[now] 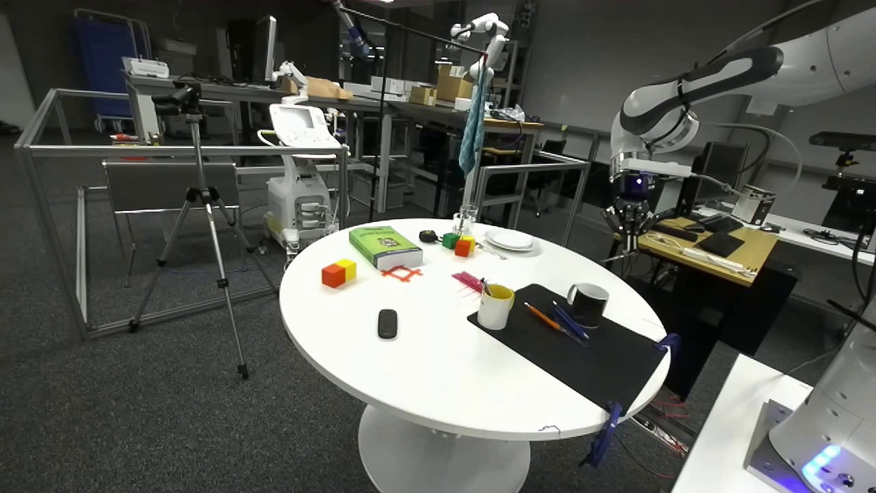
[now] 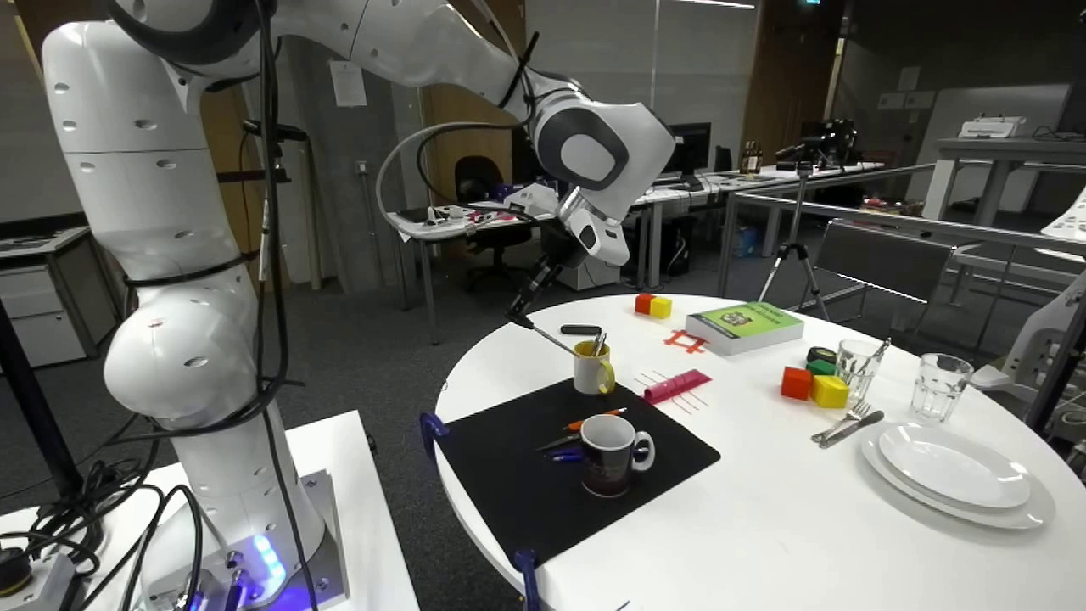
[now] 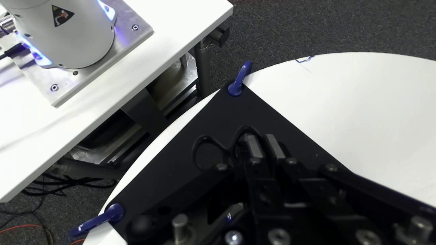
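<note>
In the wrist view my gripper points down above the black mat, its grey finger pads close together. A dark tool with two thin loops [image 3: 204, 141], like scissor handles, sticks out beside the fingers. My gripper is shut on this tool; the part between the pads is hard to make out. From exterior view 2, a thin pale shaft [image 2: 552, 340] slants out from the fingertips, well above the table. A white and yellow mug [image 1: 495, 308] with pens and a black and white mug [image 1: 588, 304] stand below and apart from the gripper.
Pens [image 1: 554, 320] lie on the black mat [image 1: 575, 361], which blue clamps [image 3: 241, 79] fix at the edge. Cubes [image 1: 338, 272], a green book [image 1: 386, 247], a mouse [image 1: 387, 324], cutlery, glasses and plates [image 2: 952, 468] also occupy the table. Its front part is clear.
</note>
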